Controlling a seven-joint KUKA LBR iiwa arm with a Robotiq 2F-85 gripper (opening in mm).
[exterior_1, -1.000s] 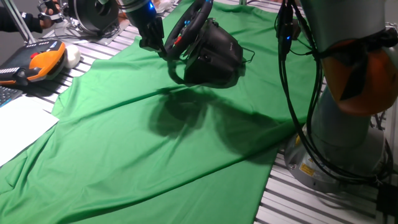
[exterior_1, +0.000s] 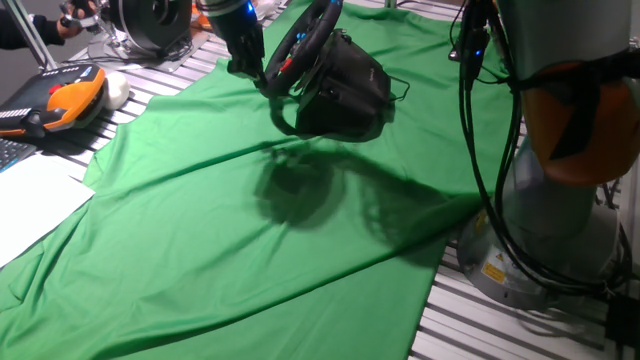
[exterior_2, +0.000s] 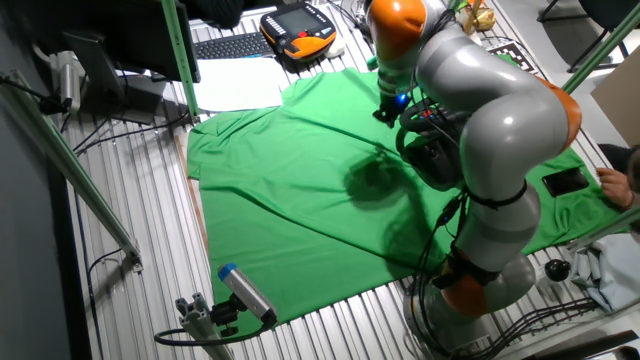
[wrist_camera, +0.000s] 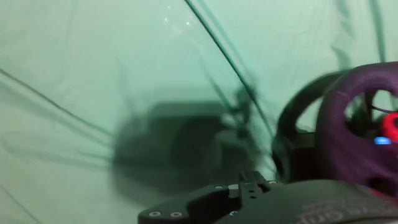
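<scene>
A black steering wheel (exterior_1: 303, 50) with red and blue buttons stands tilted on the green cloth (exterior_1: 200, 220), joined to its black base (exterior_1: 350, 90). In exterior view 1 my gripper (exterior_1: 262, 84) points down at the wheel's left side, very near its rim; whether they touch cannot be told. Exterior view 2 has the gripper (exterior_2: 383, 117) just left of the wheel, over the cloth. Along the bottom of the wrist view the dark gripper shows from one side, with the wheel's rim (wrist_camera: 339, 118) to its right. Whether the gripper is open or shut is not clear, and nothing is seen held.
A white sheet (exterior_2: 238, 84), a keyboard (exterior_2: 225, 47) and an orange teach pendant (exterior_2: 298, 33) lie beyond the cloth. A camera on a stand (exterior_2: 246, 293) is at the near edge. A person's hand (exterior_2: 614, 187) is at the right. Most of the cloth is bare.
In exterior view 1 the arm's end has shifted slightly right, and its shadow and the hanging cables have moved right too. The wheel has stayed where it was.
</scene>
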